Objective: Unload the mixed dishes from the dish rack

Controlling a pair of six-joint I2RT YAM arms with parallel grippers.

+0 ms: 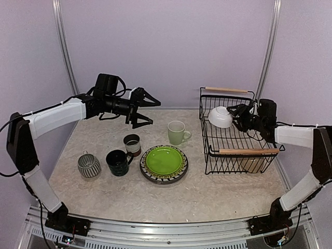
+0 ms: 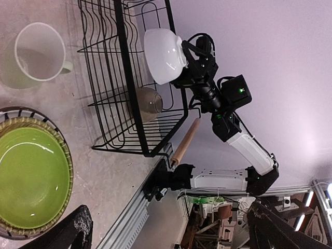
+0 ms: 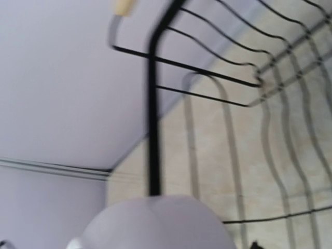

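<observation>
A white bowl hangs bottom-up over the wire dish rack. My right gripper is shut on its right side; in the right wrist view the bowl covers most of the fingers. Over the back of the counter my left gripper stands open and empty. A brown translucent cup lies in the rack in the left wrist view. On the counter are a pale green mug, a green plate on a patterned plate, a dark mug, a red-and-white cup and a striped cup.
Wooden handles top the rack's front and back, and its wire sides rise around the bowl. Bare counter lies in front of the plates and rack. The counter behind the cups is clear too.
</observation>
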